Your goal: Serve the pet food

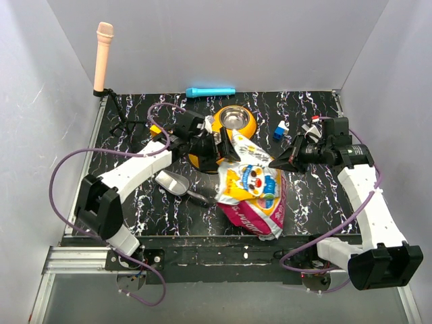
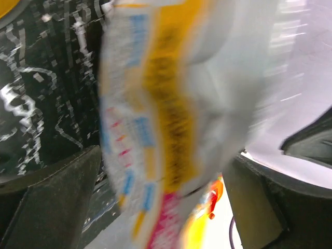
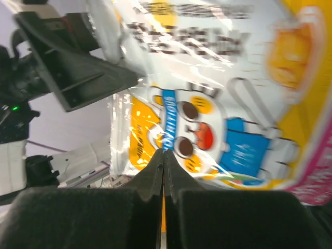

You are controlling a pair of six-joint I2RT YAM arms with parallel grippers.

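Observation:
The pet food bag (image 1: 260, 210), white, yellow and magenta, stands leaning at the table's front, its top tilted to the left. My left gripper (image 1: 227, 150) is at the bag's top left. In the left wrist view its fingers (image 2: 259, 199) stand wide apart with blurred bag film between them, so it is open. My right gripper is shut, nothing between its fingers; the bag's printed face lies beyond the tips. From above, the right fingertips are at the bag's upper right edge. The orange double bowl (image 1: 250, 127) is behind, partly hidden by the left arm.
A grey scoop (image 1: 174, 183) lies left of the bag, its handle reaching toward it. Farther back are a cyan tube (image 1: 210, 92), a blue item (image 1: 280, 130) and a microphone stand (image 1: 120, 125). The front right tabletop is clear.

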